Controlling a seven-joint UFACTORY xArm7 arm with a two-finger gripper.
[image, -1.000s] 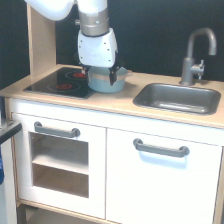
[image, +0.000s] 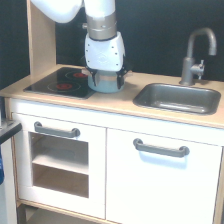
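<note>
At the top of the camera view the white and grey arm reaches down over the toy kitchen's counter. Its gripper (image: 107, 76) is at a light blue pot (image: 105, 84), covering the pot's upper part. Dark finger parts show at the left and right of the pot's top. Whether they press on the pot or only stand around it cannot be made out. The pot is upright at the right edge of the black stove top (image: 60, 83).
A sink (image: 178, 98) with a grey faucet (image: 190, 62) lies to the right, with a strip of bare counter (image: 125, 98) before it. Below are a windowed oven door (image: 62, 130) and a white cabinet door (image: 160, 180), both with dark handles.
The gripper has shifted to the right and slightly down, and now sits more squarely over the pot. The pot appears in about the same place.
</note>
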